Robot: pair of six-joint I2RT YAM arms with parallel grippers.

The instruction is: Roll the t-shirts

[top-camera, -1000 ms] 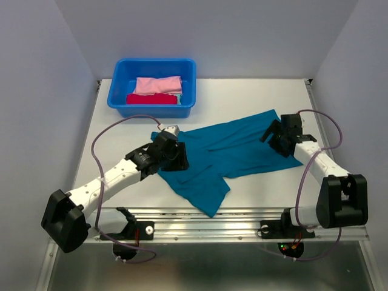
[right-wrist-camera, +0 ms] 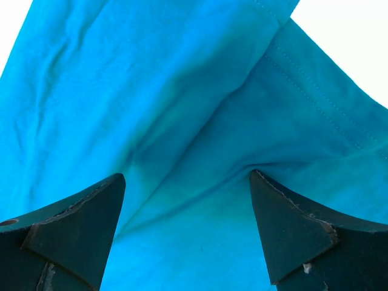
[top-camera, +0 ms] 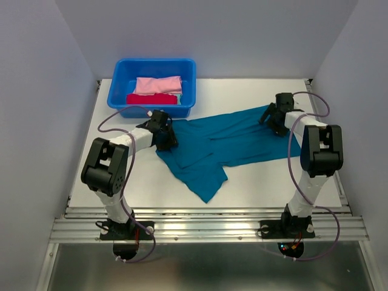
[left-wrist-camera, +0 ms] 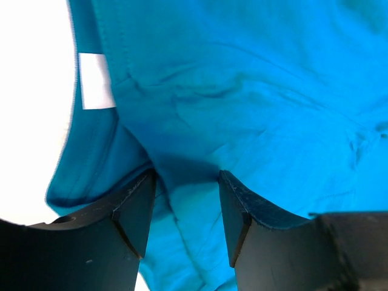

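Note:
A teal t-shirt lies stretched across the table, its sleeve part pointing toward the front edge. At its left end my left gripper is low over the cloth. In the left wrist view its fingers stand apart, with a fold of teal fabric beneath and a white label near the hem. Over the shirt's right end is my right gripper. The right wrist view shows its fingers spread wide above creased fabric. Whether either set of fingertips touches the cloth, I cannot tell.
A blue bin stands at the back left, close behind the shirt's left end. Inside are a pink cloth and a red cloth. Bare white table shows in front of the shirt.
Both arms have lowered onto the shirt and moved toward the back.

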